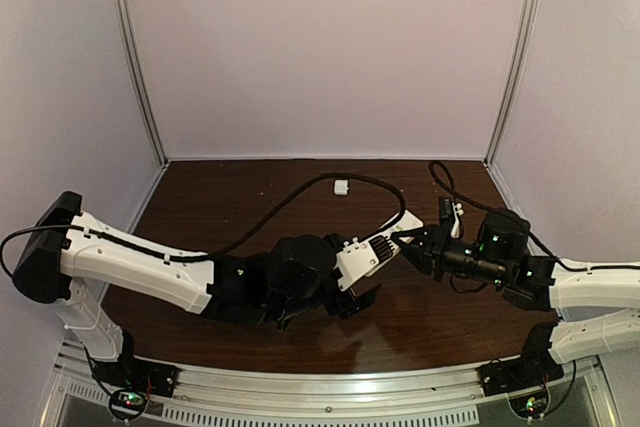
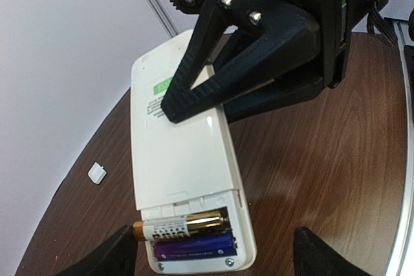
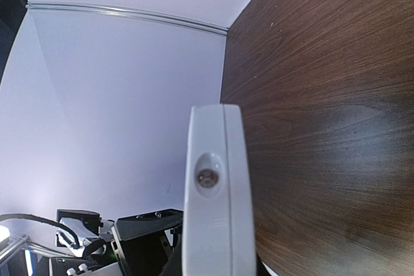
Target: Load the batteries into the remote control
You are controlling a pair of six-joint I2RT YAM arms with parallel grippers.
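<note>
The white remote is held up in my right gripper (image 1: 400,239), whose black fingers are shut on its upper part; its side fills the lower middle of the right wrist view (image 3: 217,211). At its lower end the battery compartment is uncovered, with a purple battery (image 2: 194,245) lying in it and a gold-and-white battery (image 2: 181,224) above that one, its left end sticking out past the compartment's side. My left gripper is at that end, its blurred fingers apart on either side, not touching the batteries as far as shows.
A small white piece (image 1: 341,187), likely the cover, lies on the wooden table (image 1: 220,207) toward the back. Walls enclose the table at the back and sides. The table behind the arms is otherwise clear.
</note>
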